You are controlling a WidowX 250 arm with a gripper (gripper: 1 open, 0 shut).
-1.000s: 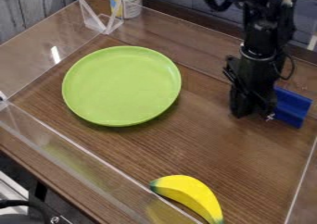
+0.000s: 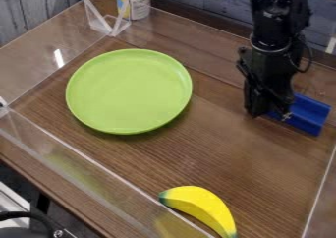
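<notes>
My black gripper (image 2: 258, 102) is low over the right side of the wooden table, at the near left end of a blue block (image 2: 305, 117). The arm hides part of the block. The fingertips are dark and small; I see nothing clearly held between them, and they look shut.
A green plate (image 2: 128, 90) lies at the left. A yellow banana (image 2: 203, 207) is near the front edge. A can (image 2: 133, 2) stands at the back left beside a clear plastic piece. The middle and front right of the table are bare.
Compared with a second ago, the gripper has moved slightly back and left, and more of the blue block shows. Little differs from a second ago.
</notes>
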